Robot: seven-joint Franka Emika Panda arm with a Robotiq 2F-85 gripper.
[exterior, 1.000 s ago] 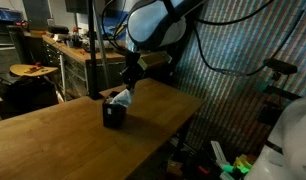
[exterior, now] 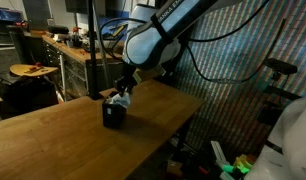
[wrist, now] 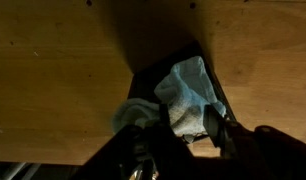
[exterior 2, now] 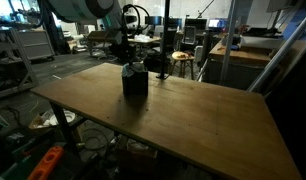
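A light blue-white cloth (wrist: 188,92) lies bunched in a black box (exterior: 114,117), with part of it showing above the rim. In the wrist view, the gripper is over the box, its dark fingers apart and cloth visible in the gap. Whether the fingertips touch the cloth is hard to tell. From the second exterior view, the cloth (exterior 2: 137,68) shows at the top of the box (exterior 2: 136,86), just below the arm's end.
The wooden table (exterior 2: 213,110) is bare around the box, with wide free room. A black pole (exterior 2: 166,40) rises behind the table. A stool with a yellow seat (exterior: 31,70) stands beyond it.
The arm's end has come down a little and shifted left over the box. The cloth, which stretched up toward the gripper before, now sits lower at the box's top.
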